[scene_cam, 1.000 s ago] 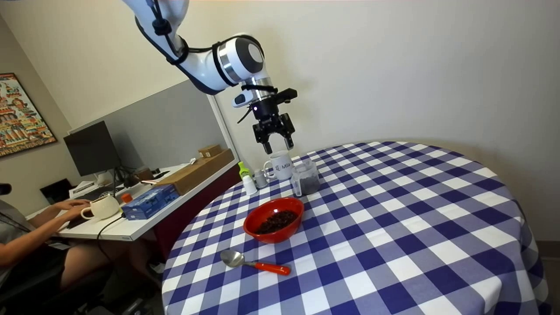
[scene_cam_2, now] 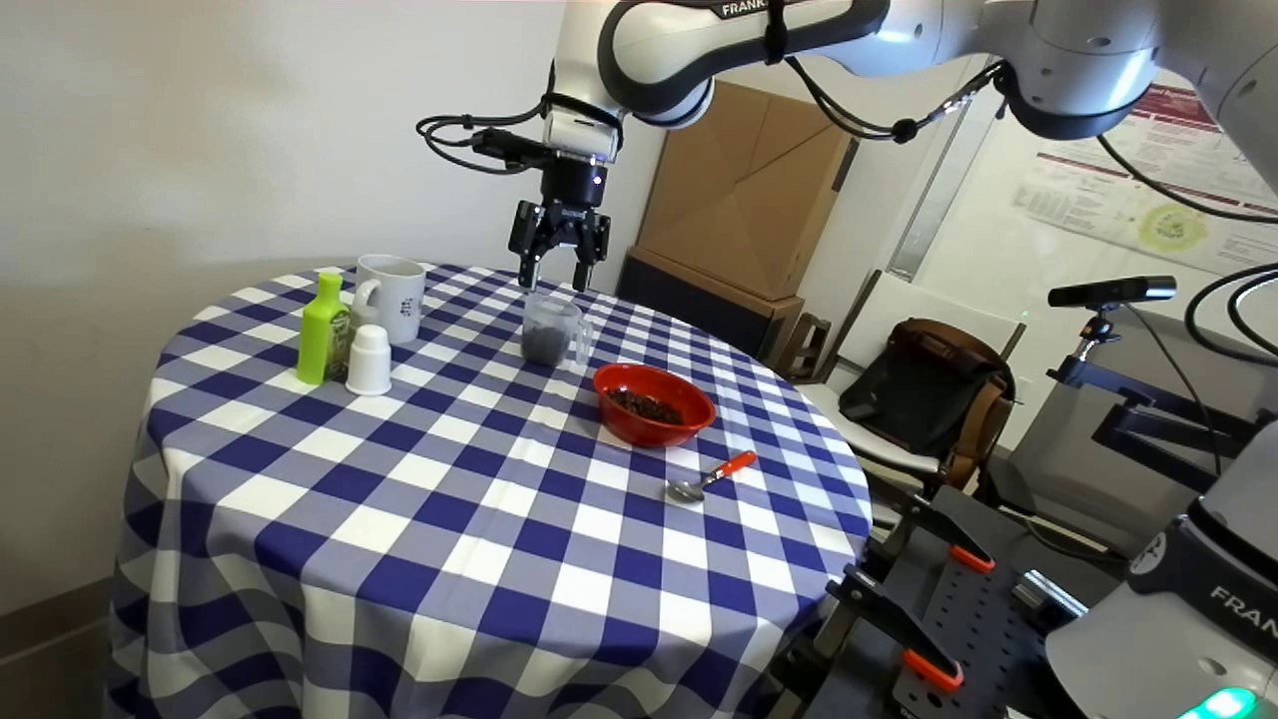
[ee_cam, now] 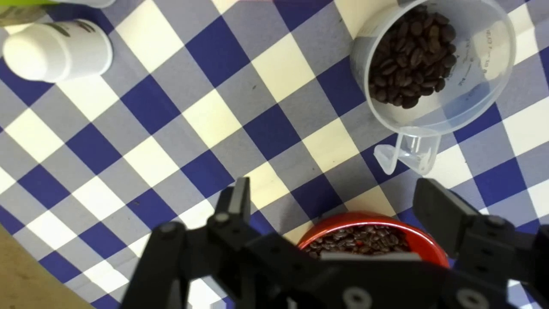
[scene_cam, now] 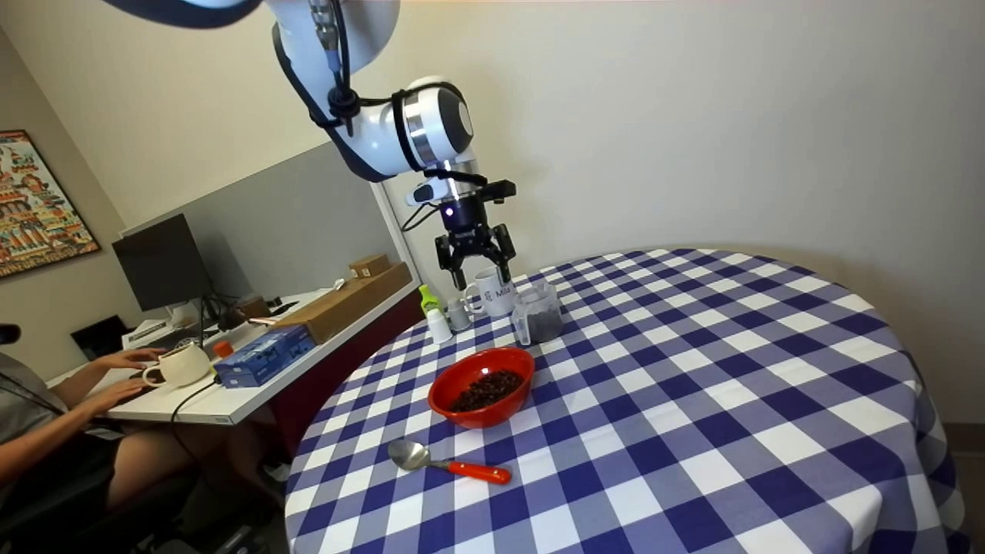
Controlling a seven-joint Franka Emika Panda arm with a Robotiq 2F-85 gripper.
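My gripper (scene_cam_2: 556,287) stands open above the table, pointing down, its fingers (ee_cam: 239,200) wide apart with nothing between them. A clear measuring cup (scene_cam: 539,315) with dark coffee beans (ee_cam: 413,56) in its bottom stands upright on the cloth; in the wrist view it lies ahead of the fingers, its handle (ee_cam: 411,154) turned toward them. The red bowl (scene_cam: 482,388), also holding dark beans, sits in front of the cup in exterior view 1. In the wrist view the gripper body hides part of the bowl's near side. A spoon (scene_cam_2: 712,477) with a red handle rests beside the bowl.
A white mug (scene_cam_2: 390,296), a green bottle (scene_cam_2: 320,329) and a white bottle (scene_cam_2: 370,360) stand together on the checked cloth (scene_cam_2: 479,515). The table's right half in exterior view 1 is free. A person sits at the desk (scene_cam: 226,406) on the left.
The arm has come forward and the gripper has moved lower and slightly left in exterior view 1. The cup, bowl and spoon lie where they were.
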